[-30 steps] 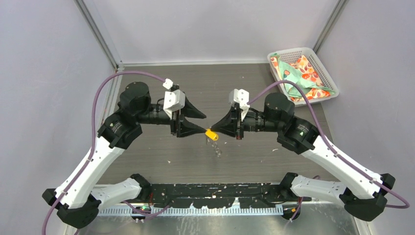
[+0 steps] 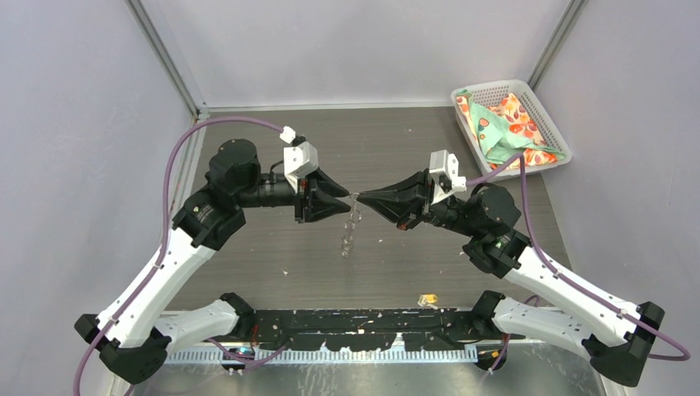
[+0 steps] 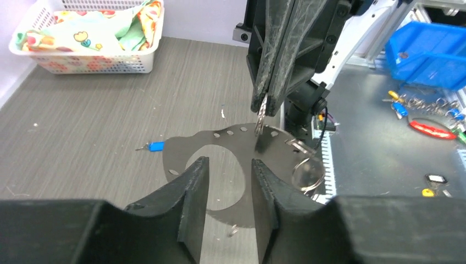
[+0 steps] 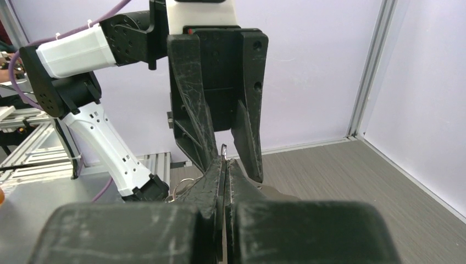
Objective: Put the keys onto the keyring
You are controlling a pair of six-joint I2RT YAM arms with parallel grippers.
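In the top view my left gripper (image 2: 347, 200) has its fingertips apart, just left of the tip of my right gripper (image 2: 361, 196). The left wrist view shows nothing between the left fingertips. There the right gripper is shut, with a thin metal link (image 3: 261, 116) at its tips. A flat grey holed plate (image 3: 178, 155) and a metal ring (image 3: 309, 175) hang below it. From above, this keyring (image 2: 350, 235) is a thin, shiny strand. A yellow-tagged key (image 2: 428, 300), blurred, is near the table's front edge.
A blue tag (image 3: 156, 146) shows beside the plate. The white basket with cloths (image 2: 528, 92) stands at back right. A blue bin (image 3: 428, 52) and a red carabiner (image 3: 431, 129) with several tagged keys are beyond the tabletop. Much of the wooden tabletop is clear.
The yellow piece has left the grippers' tips and is lower right, near the front edge. My left fingers have moved closer together; my right gripper has shifted slightly back and to the right.
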